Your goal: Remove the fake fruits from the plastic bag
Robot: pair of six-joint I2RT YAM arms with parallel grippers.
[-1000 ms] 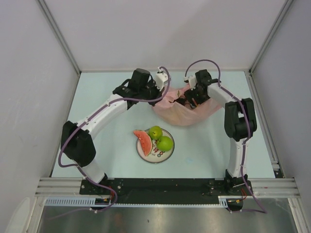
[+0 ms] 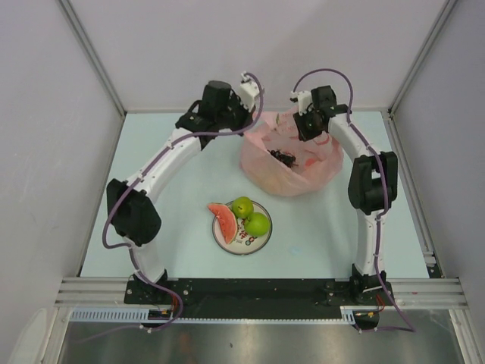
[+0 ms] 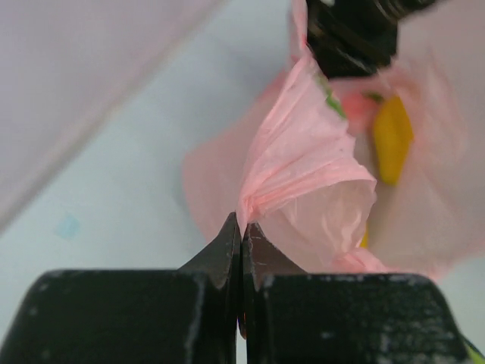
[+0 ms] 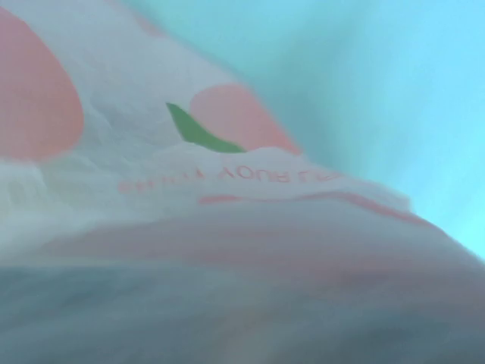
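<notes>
The pink plastic bag (image 2: 280, 176) stands open at the back centre, dark items (image 2: 285, 158) inside it. My left gripper (image 2: 250, 125) is shut on a twisted edge of the bag; in the left wrist view a yellow fruit (image 3: 390, 140) shows within. My right gripper (image 2: 301, 135) is over the bag's right part; in its wrist view the printed bag fills much of the frame, and its fingers cannot be made out.
A plate (image 2: 242, 246) at front centre holds a watermelon slice (image 2: 224, 224) and green apples (image 2: 257, 224). The table is clear at front right and far left.
The right gripper has risen and moved back from deeper inside the bag, which now gapes wider. The left gripper has lifted slightly back and up with the bag edge.
</notes>
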